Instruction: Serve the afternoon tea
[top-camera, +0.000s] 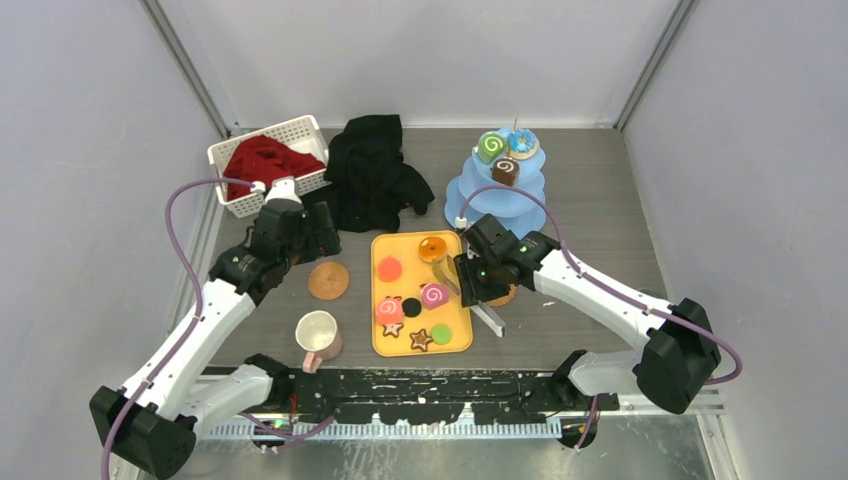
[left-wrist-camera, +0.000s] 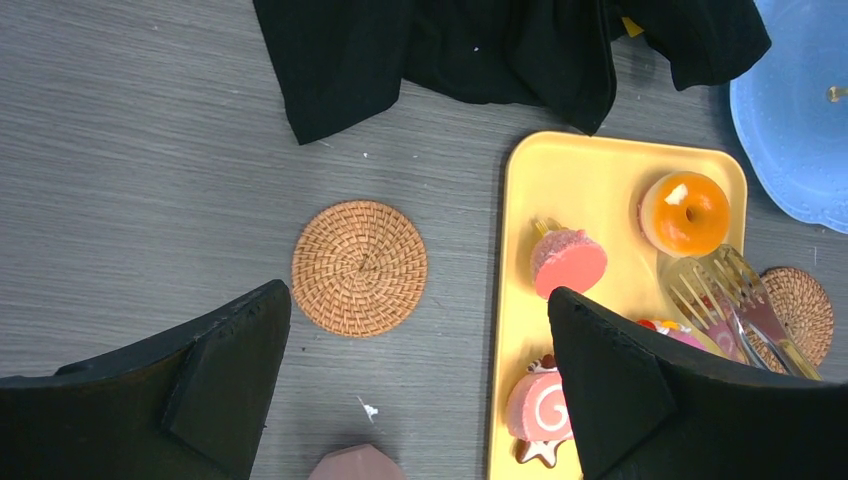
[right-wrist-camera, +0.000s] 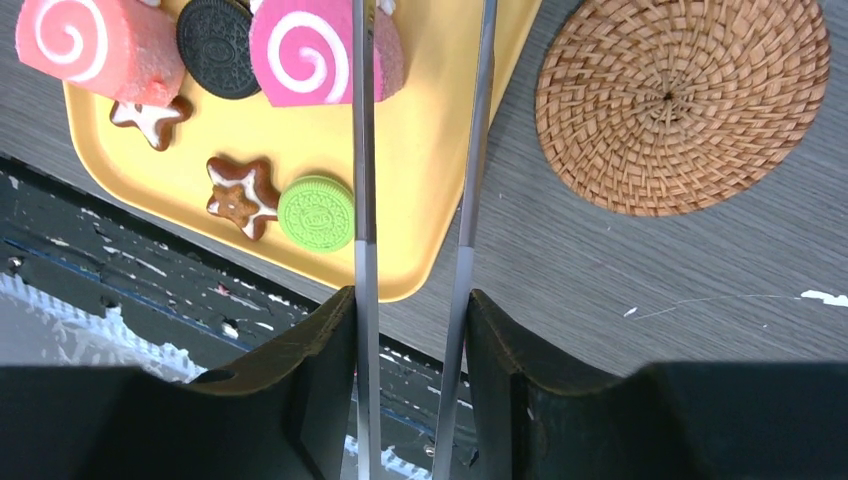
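Observation:
Silver serving tongs (right-wrist-camera: 366, 270) are held in my right gripper, whose fingers press the two arms from outside. Their forked tips (left-wrist-camera: 742, 275), a little apart, hover over the yellow tray (top-camera: 410, 347) just below the orange donut (left-wrist-camera: 690, 215), with nothing visible between them. On the tray lie a pink swirl roll (right-wrist-camera: 300, 55), a lighter pink roll (top-camera: 389, 312), a pink round cake (left-wrist-camera: 570, 265), a black cookie (right-wrist-camera: 217, 48), a green cookie (right-wrist-camera: 316, 213) and star cookies (right-wrist-camera: 243, 197). My left gripper is open and empty, above the table left of the tray.
A blue tiered stand (top-camera: 530, 185) with several sweets stands behind the right arm. Woven coasters (left-wrist-camera: 360, 268) (right-wrist-camera: 683, 105) flank the tray. A pink mug (top-camera: 320, 335) sits front left; a black cloth (top-camera: 372, 170) and white basket (top-camera: 299, 133) are at the back.

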